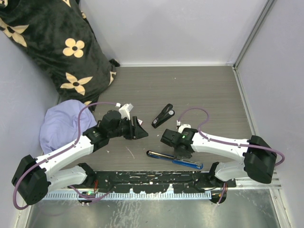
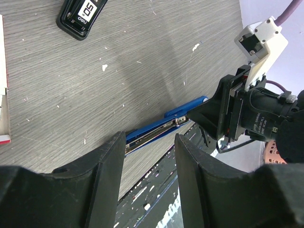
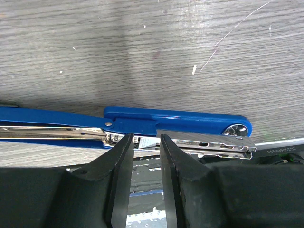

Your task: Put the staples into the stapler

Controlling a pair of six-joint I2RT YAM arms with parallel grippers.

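A blue stapler (image 1: 173, 159) lies opened out flat near the table's front edge. In the right wrist view its long blue arm (image 3: 52, 118) runs left from the hinge and its base (image 3: 185, 119) extends right. A grey, ribbed strip that looks like staples (image 3: 204, 137) lies along the metal channel on the right. My right gripper is parted over the middle of the stapler; whether its tips touch the metal cannot be told. My left gripper stands open above the table, left of the stapler, nothing between its fingers.
A black stapler (image 1: 163, 116) lies behind, between the arms. A white and red box (image 2: 4, 104) sits at the edge of the left wrist view. Lilac cloth (image 1: 66, 124) and a dark flowered cushion (image 1: 61, 47) are at the left. The back of the table is clear.
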